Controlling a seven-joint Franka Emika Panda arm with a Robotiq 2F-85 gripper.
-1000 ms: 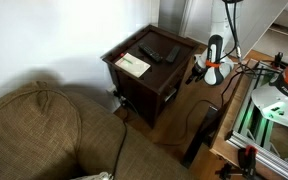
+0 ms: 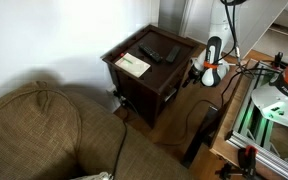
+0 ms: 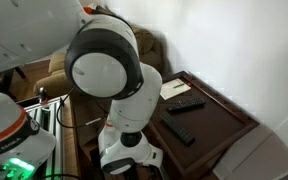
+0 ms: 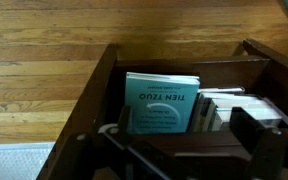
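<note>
In the wrist view, a dark wooden drawer or open compartment (image 4: 106, 88) holds a teal book (image 4: 162, 108) standing upright, with dark lettering on its cover. Beside it on the right are several more books (image 4: 246, 108) with pale page edges. My gripper is open over the compartment, its fingers spread to either side of the picture. Nothing shows between them. Exterior view 1 has the gripper (image 2: 195, 72) small and dark beside the right side of the brown side table (image 2: 149, 84); the books cannot be made out there.
On the tabletop lie a white paper or card (image 2: 132, 65) and dark remotes (image 2: 164, 49). A brown couch (image 2: 44, 135) stands at left. Cables (image 2: 222, 97) hang near the arm. Wooden floor (image 4: 44, 60) is bare beyond the compartment.
The arm's white wrist section has shifted slightly left and down beside the table. The table and the things on it have stayed where they were.
</note>
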